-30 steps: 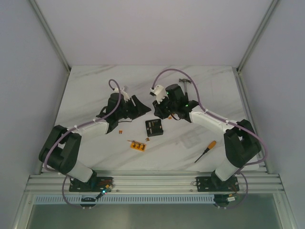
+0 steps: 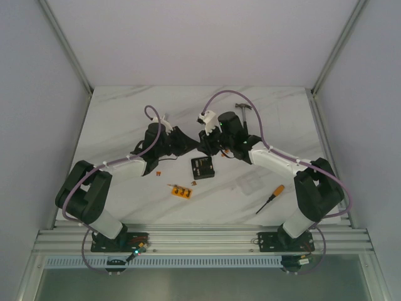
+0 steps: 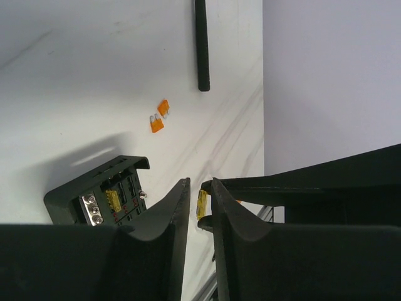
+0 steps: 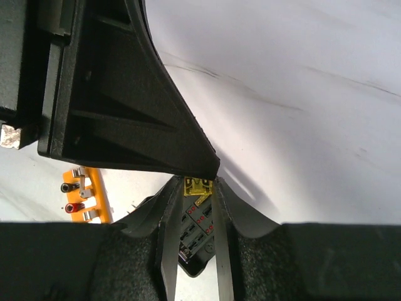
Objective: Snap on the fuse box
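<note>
The black fuse box (image 2: 202, 168) lies on the white tabletop, with red and yellow parts inside, seen also in the left wrist view (image 3: 94, 194). Above it, my left gripper (image 2: 193, 143) and my right gripper (image 2: 207, 144) meet tip to tip. A small yellow piece is at their fingertips, also visible in the left wrist view (image 3: 202, 204); I cannot tell which of them holds it. Whether either gripper is fully shut is hard to see.
An orange block with terminals (image 2: 182, 192) lies below the box, a screwdriver (image 2: 276, 193) to the right, a hammer (image 2: 243, 106) at the back. Small orange pieces (image 3: 156, 125) lie nearby.
My left gripper has moved slightly right to meet the right one, closing the gap between them. The right gripper has barely moved.
</note>
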